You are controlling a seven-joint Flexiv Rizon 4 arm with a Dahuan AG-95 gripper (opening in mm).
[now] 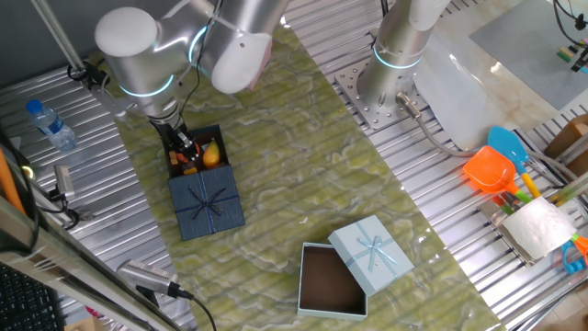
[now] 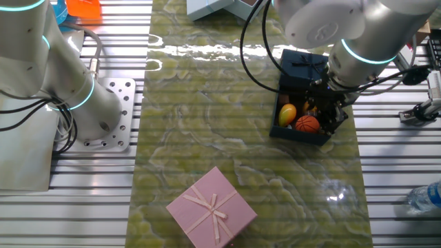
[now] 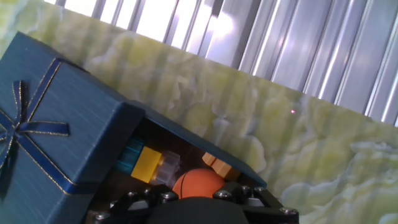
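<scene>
My gripper (image 2: 331, 114) reaches down into the open part of the dark blue gift box (image 1: 208, 206). In the wrist view its dark fingers (image 3: 149, 198) stand apart at the bottom edge, one on each side of an orange ball (image 3: 200, 182). Whether they press on the ball cannot be made out. Exterior view 2 shows the orange ball (image 2: 307, 124) with basketball lines, beside a yellow-orange fruit-like toy (image 2: 287, 114). A yellow block (image 3: 145, 163), a clear piece and light orange blocks (image 3: 221, 167) also lie inside. The bow-tied lid (image 3: 56, 134) covers the box's other part.
A light blue box (image 1: 333, 281), open and empty, has its lid (image 1: 372, 254) leaning on its edge. A pink box (image 2: 211, 208) with a bow is closed. My own arm's base (image 1: 377, 92) stands beside the green mat, whose middle is clear.
</scene>
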